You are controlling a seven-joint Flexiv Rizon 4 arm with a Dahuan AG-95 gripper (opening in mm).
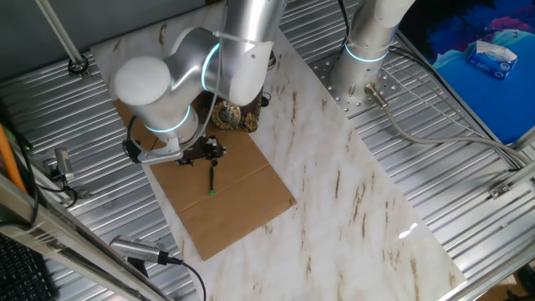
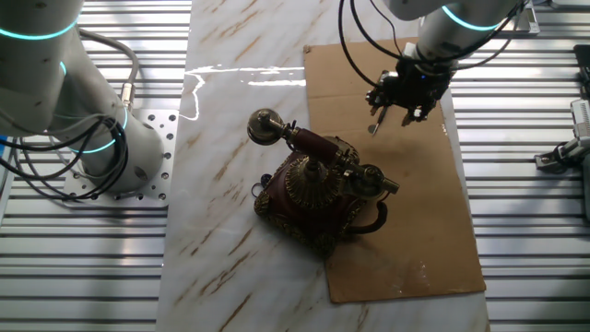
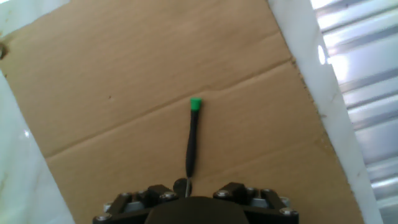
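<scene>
A thin screwdriver with a black handle point(image 3: 192, 140) and a green end cap point(image 3: 196, 104) shows in the wrist view over the brown cardboard point(image 3: 137, 74). Its shaft runs down toward my gripper, between the two spread finger linkages. In exterior view 1 the screwdriver point(image 1: 211, 178) appears just beyond my gripper point(image 1: 205, 152), its green end away from it. Seen in exterior view 2, my gripper point(image 2: 398, 103) points down over the cardboard and looks open. The gripper's body hides the shaft's far end; contact with the fingers cannot be made out.
An ornate old-style telephone point(image 2: 313, 184) stands beside my gripper, partly on the cardboard, so it is an obstacle. Bare marble tabletop point(image 1: 334, 209) lies on the robot-base side. The cardboard beyond the green end is clear.
</scene>
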